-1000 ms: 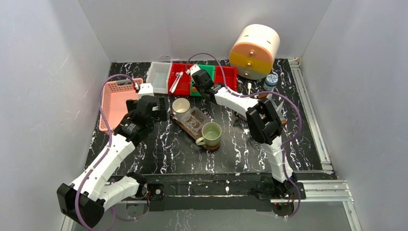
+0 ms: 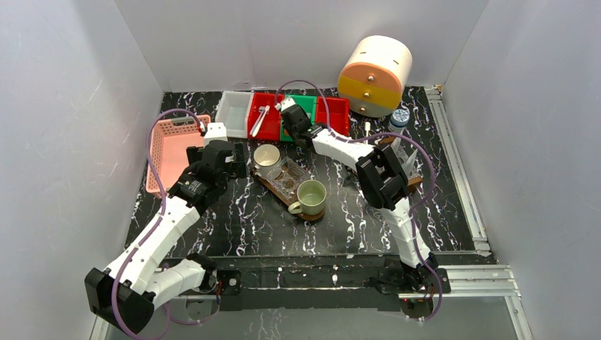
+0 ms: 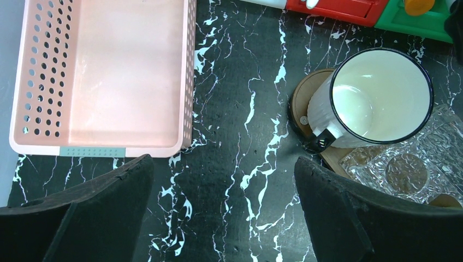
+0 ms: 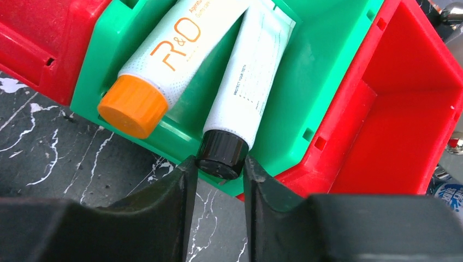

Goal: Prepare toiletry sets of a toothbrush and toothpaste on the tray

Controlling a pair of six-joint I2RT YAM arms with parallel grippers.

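Observation:
Two toothpaste tubes lie in the green bin: one with an orange cap, the other a white tube with a black cap. My right gripper is at that black cap, a fingertip at either side and the fingers partly apart; whether they grip it is unclear. White toothbrushes rest in the red bin to the left. Over the dark tabletop, my left gripper stands open and empty. To its right, a wooden tray holds a clear ribbed dish and two mugs.
A pink basket stands at the left. The white enamel mug and green mug occupy the tray's two ends. Behind the right arm are a round drawer box and a blue-lidded jar. The front-middle tabletop is clear.
The right arm has shifted slightly, its elbow moving a little to the left and its gripper still over the green bin. The left arm and the objects look unmoved.

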